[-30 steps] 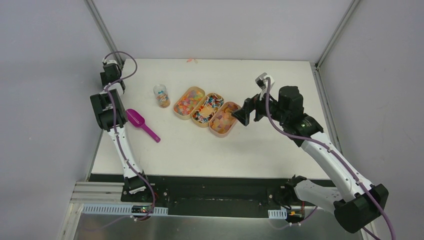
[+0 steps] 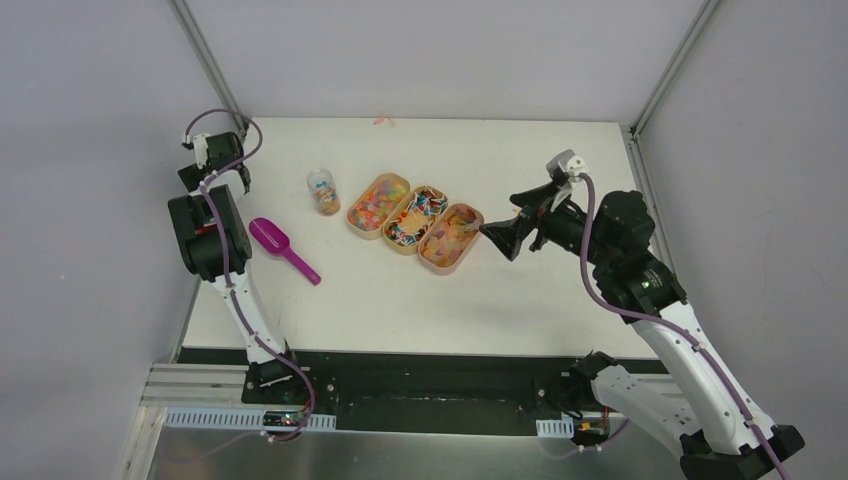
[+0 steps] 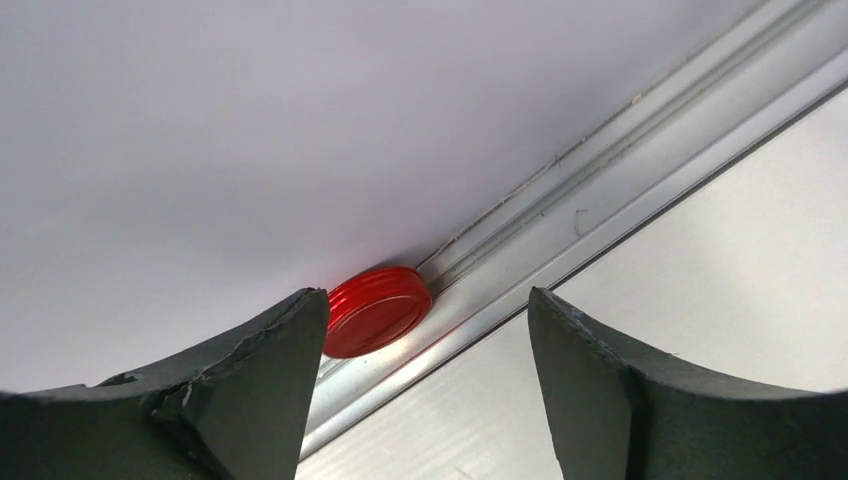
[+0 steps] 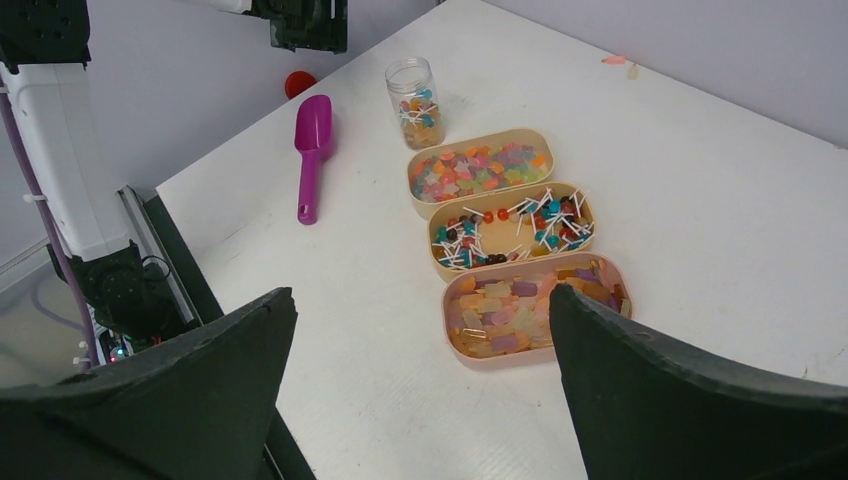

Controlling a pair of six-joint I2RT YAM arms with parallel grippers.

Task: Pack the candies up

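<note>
A clear jar, lidless and partly filled with candies, stands left of three joined candy tubs: gummies, lollipops and wrapped-looking orange and purple candies. The red lid rests tilted in the metal rail along the left wall, near the left fingertip of my left gripper. Those fingers stand apart with nothing held between them. My right gripper is open and empty, right of the tubs in the top view. A magenta scoop lies left of the tubs.
The metal rail and the wall close in the table's left side. Small orange scraps lie at the back edge. Free table spreads in front of the tubs and to their right.
The right arm has drawn back to the right, away from the tubs. My left gripper has shifted left, toward the wall. Jar, tubs and scoop have stayed put.
</note>
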